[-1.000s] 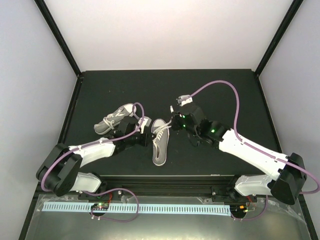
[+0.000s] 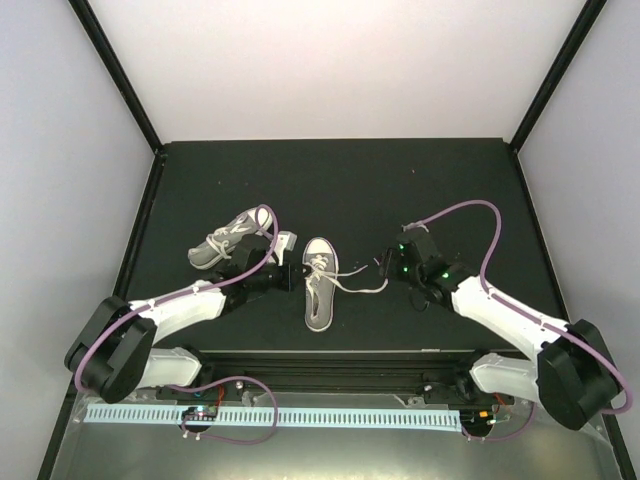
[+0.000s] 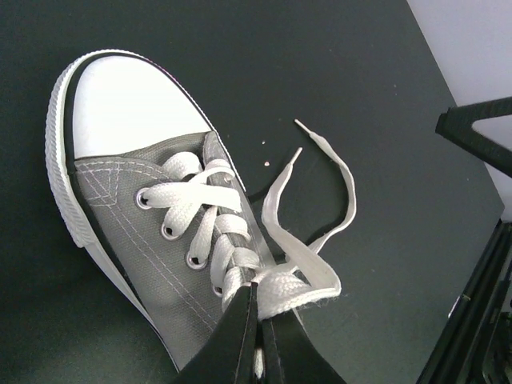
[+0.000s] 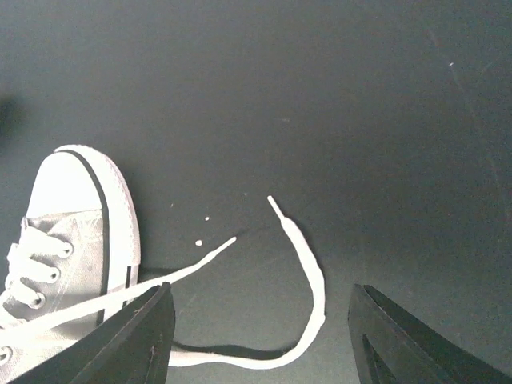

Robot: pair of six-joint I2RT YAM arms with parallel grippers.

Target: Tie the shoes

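A grey-and-white sneaker (image 2: 319,300) stands mid-table, toe away from me; its white laces (image 3: 284,232) spread right in two loose ends. My left gripper is shut on the shoe's lace, by the middle of the lacing, where a folded band of lace sits at its fingertips. My right gripper stands open to the right of the shoe, a loose lace end (image 4: 304,264) lying between and beyond its fingers, not held.
A second grey sneaker (image 2: 225,238), laced, lies at the back left behind my left arm. The table (image 2: 420,175) is otherwise clear at the back and far right.
My right gripper has drawn away to the right and lower in the top view; the laces that stretched toward it now lie loose on the table. My left gripper has barely moved.
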